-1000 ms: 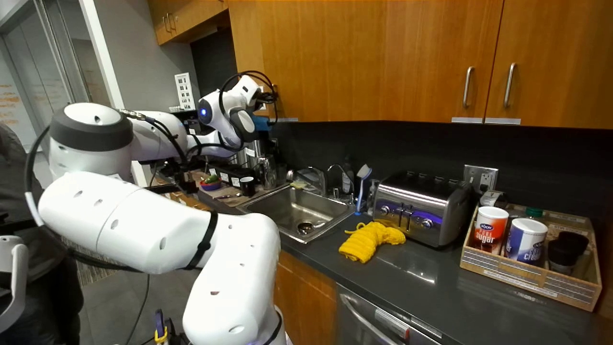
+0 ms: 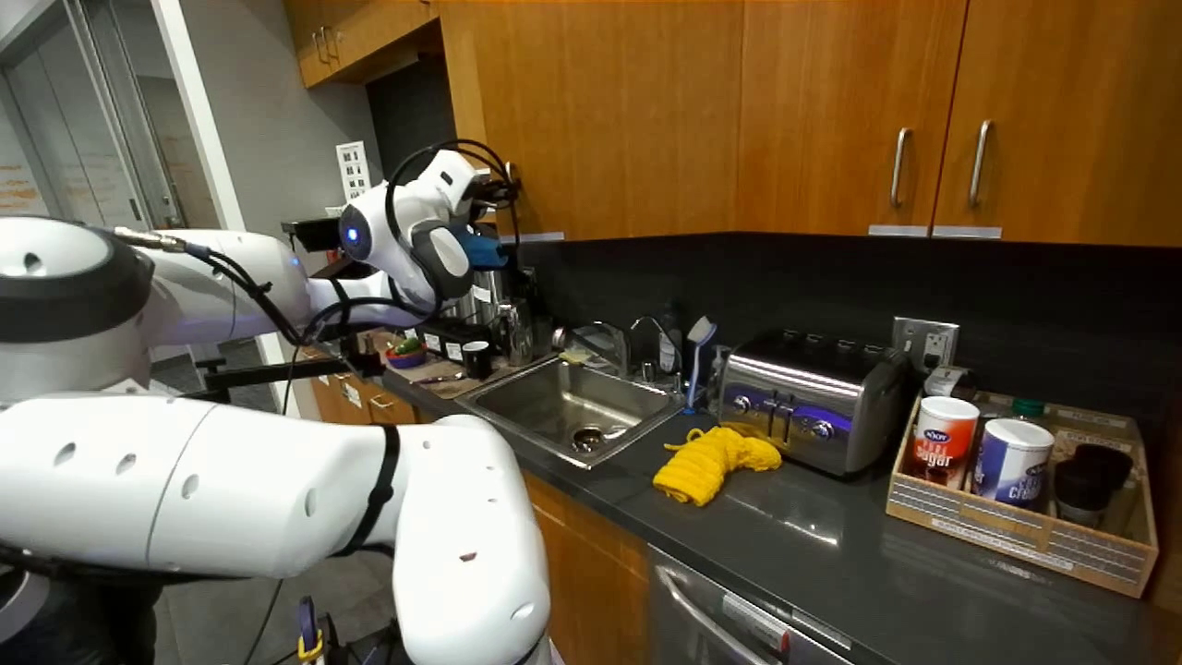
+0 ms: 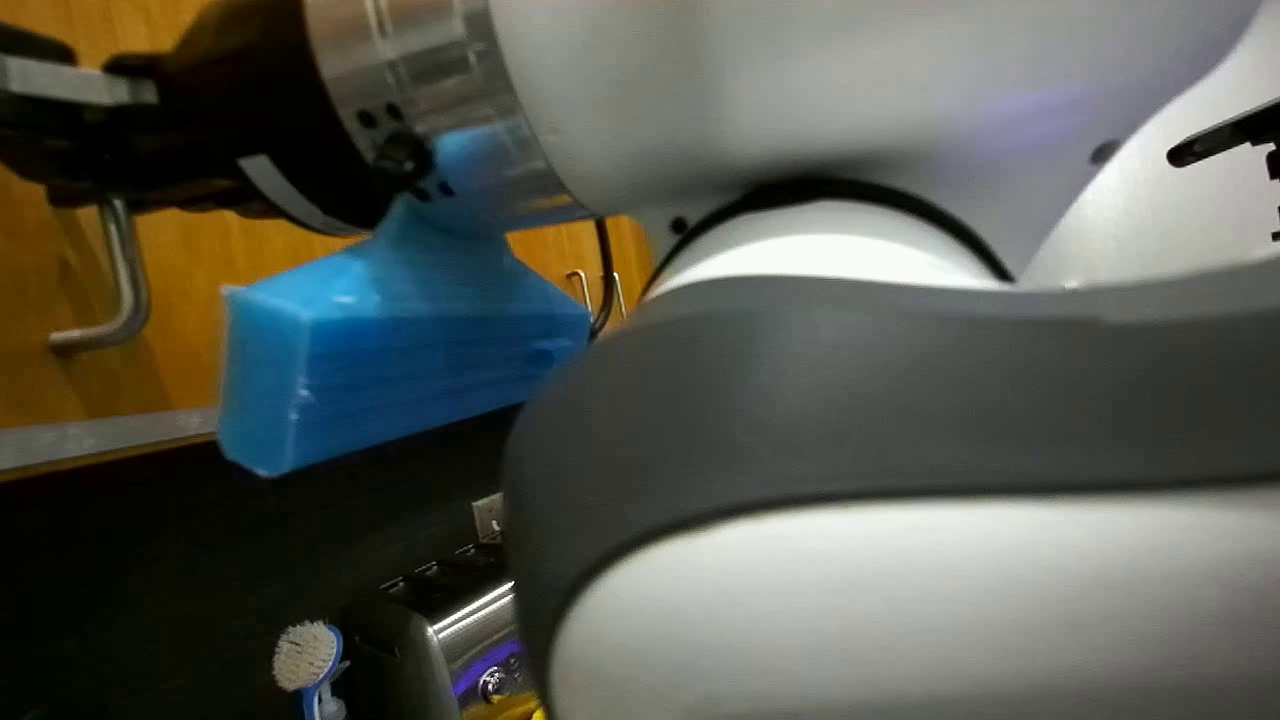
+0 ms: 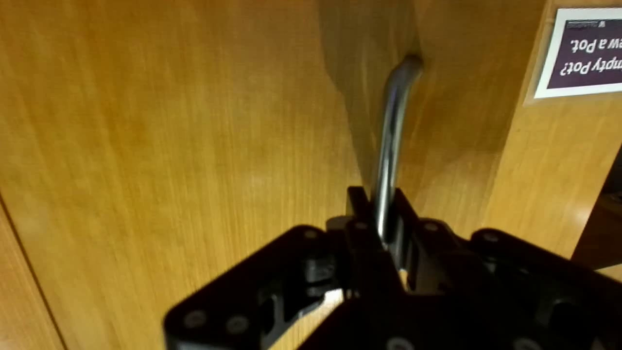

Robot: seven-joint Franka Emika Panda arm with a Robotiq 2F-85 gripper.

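Observation:
A silver bar handle [image 4: 391, 140] stands upright on the wooden cabinet door [image 4: 204, 146] in the wrist view. My gripper is shut on this handle, one dark finger on each side of the bar. From the side, in exterior view 2, the same handle [image 3: 126, 282] drops below the dark gripper [image 3: 102, 132]. Exterior view 1 has the gripper [image 2: 504, 194] small and partly hidden by cables at the left end of the upper cabinets. How far the door stands from its frame is hard to tell.
Below lie the sink [image 2: 571, 405], a yellow cloth [image 2: 715, 464], a toaster [image 2: 814, 399] and a box [image 2: 1019, 526] of canisters. A blue block [image 3: 384, 348] sits under the wrist. A sign [image 4: 583, 52] is beside the door.
My arm has swung left and toward the exterior camera, its elbow now at the left edge. The gripper has shifted slightly left, and the door's lower strip appears to have shifted with it.

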